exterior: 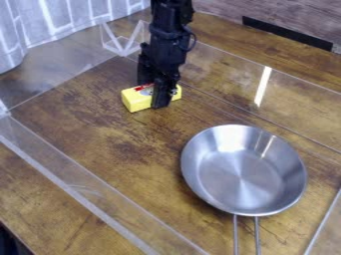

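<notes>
A yellow block [138, 100] with some red and grey on its top lies on the wooden table toward the back, left of centre. My dark gripper [158, 92] reaches down onto it from the top of the view and covers its middle and right part. The fingertips are dark and small, so whether they are closed on the block is hard to make out. A steel pan [242, 169] with its handle toward the front sits at the right front.
Clear plastic or glass edging [40, 145] runs along the left of the table. A white curtain [40, 25] hangs at the back left. The wood at front left and back right is bare.
</notes>
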